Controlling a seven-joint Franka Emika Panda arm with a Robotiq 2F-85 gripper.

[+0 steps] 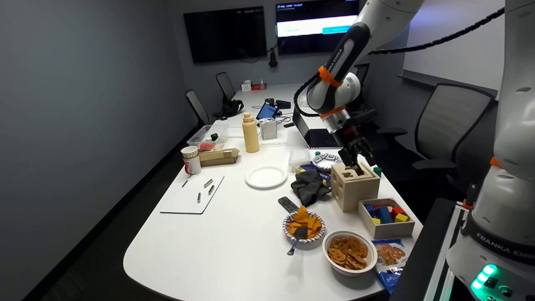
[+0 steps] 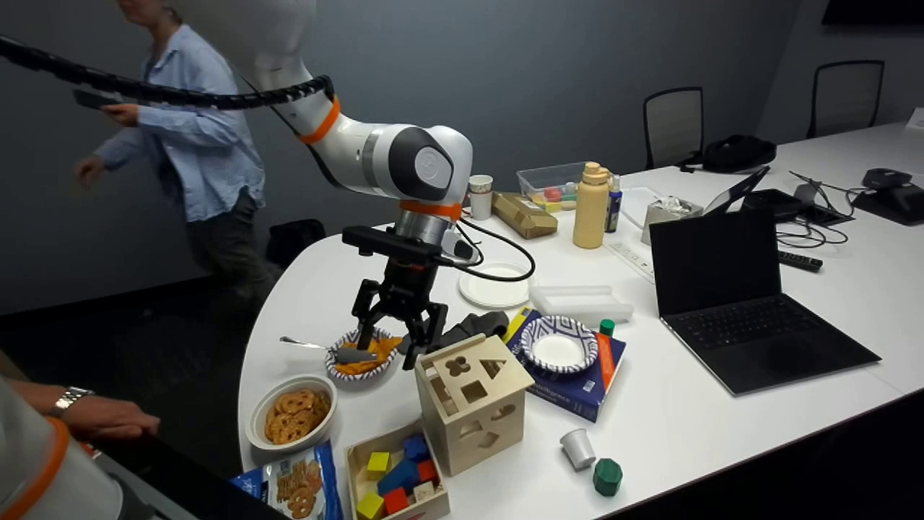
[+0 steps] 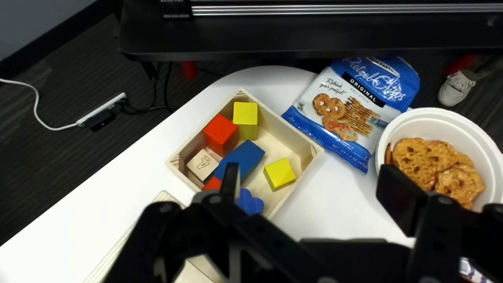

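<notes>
My gripper [image 2: 387,354] stands open, nothing between its fingers. It points down near the wooden shape-sorter box [image 2: 476,412], whose top has cut-out holes; in exterior view 1 it overlaps that box's top. A small open wooden tray [image 3: 294,188] adjoins the sorter. Inside it lie a long blue block [image 3: 245,158], a red cube [image 3: 220,133], yellow blocks [image 3: 280,173], a pale cube with a printed mark [image 3: 202,164] and a blue rounded piece [image 3: 249,203]. Part of the tray is hidden behind a finger in the wrist view.
A pretzel bag [image 3: 349,108] and pretzel bowl [image 3: 431,169] flank the tray. Near the gripper are a chip bowl [image 2: 346,368] with a spoon and a dark cloth [image 1: 309,188]. A book [image 2: 567,394] carries a patterned bowl. The table's front left is clear.
</notes>
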